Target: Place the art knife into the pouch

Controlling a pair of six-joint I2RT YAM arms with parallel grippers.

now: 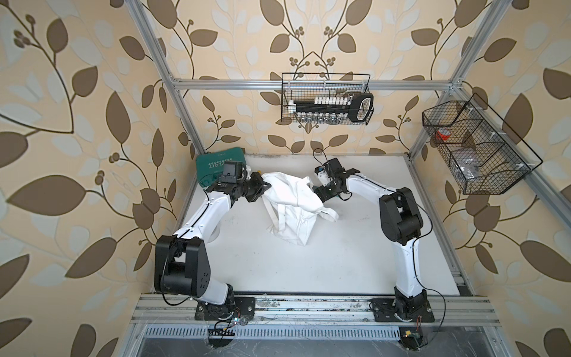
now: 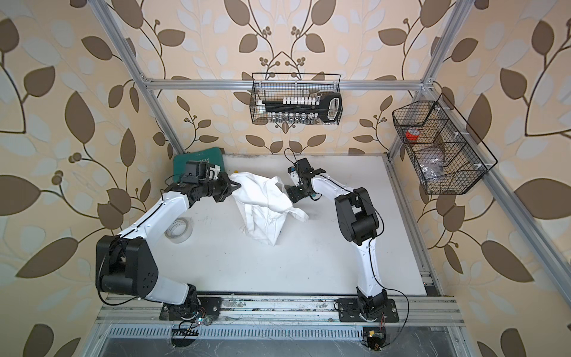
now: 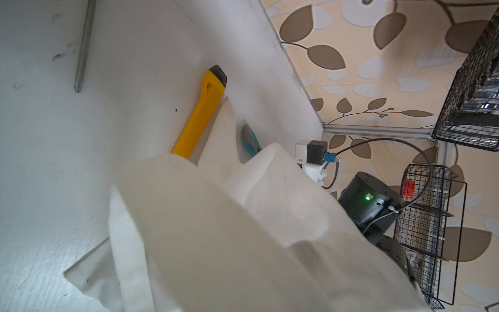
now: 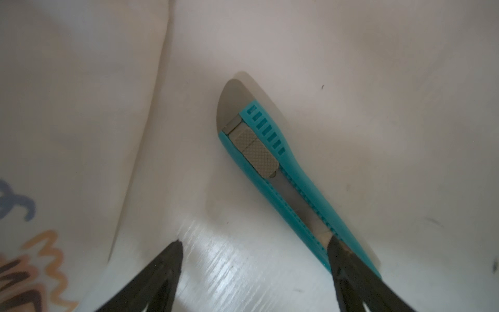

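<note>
A teal art knife (image 4: 291, 192) with a grey tip lies flat on the white table beside the pouch. My right gripper stands open low over it; the knife's lower end passes behind the right-hand finger (image 4: 353, 275), and nothing is gripped. The pouch is a white cloth bag (image 1: 294, 208), crumpled and partly raised in the middle of the table. At its upper left edge my left gripper (image 1: 261, 185) is shut, with the cloth reaching up to its fingertips. The left wrist view shows the knife's grey and teal end (image 3: 249, 137) past the cloth.
A yellow cutter (image 3: 200, 111) lies behind the pouch, with a thin metal rod (image 3: 85, 46) farther off. The green case (image 1: 217, 165) stands at the back left, a tape roll (image 2: 178, 229) at the left. The front of the table is clear.
</note>
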